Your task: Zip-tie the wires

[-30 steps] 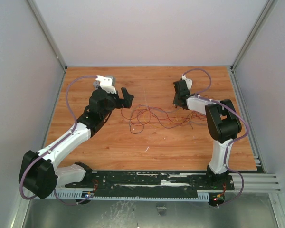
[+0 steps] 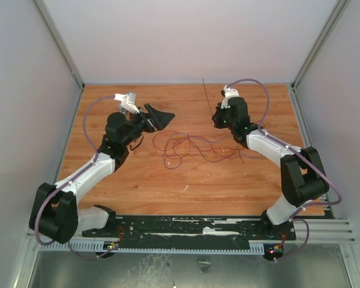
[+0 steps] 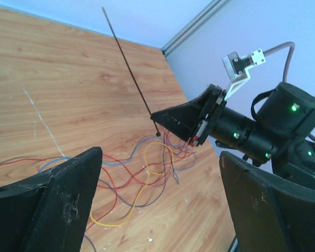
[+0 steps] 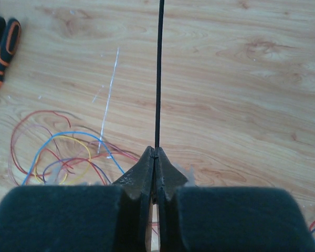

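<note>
A thin black zip tie [image 4: 158, 79] rises from the fingertips of my right gripper, which is shut on it. In the left wrist view the same tie [image 3: 128, 68] slants up past the right gripper, its lower end showing just below the fingertips. Loose red, blue, yellow and dark wires [image 2: 199, 144] lie tangled across the middle of the table, below both grippers. My left gripper [image 2: 159, 119] hangs over the left end of the tangle. Its fingers stand wide apart, with nothing between the fingers.
A thin white strip [image 4: 110, 94] lies behind the wires. Tools with black and orange handles [image 4: 1, 58] are at the left in the right wrist view. Bare wood [image 2: 198, 189] stretches along the front of the table; the back is mostly clear too.
The right gripper has lifted and turned leftward, and a black zip tie now stands up from it. My left gripper has shifted slightly and turned, its fingers spread wider.
</note>
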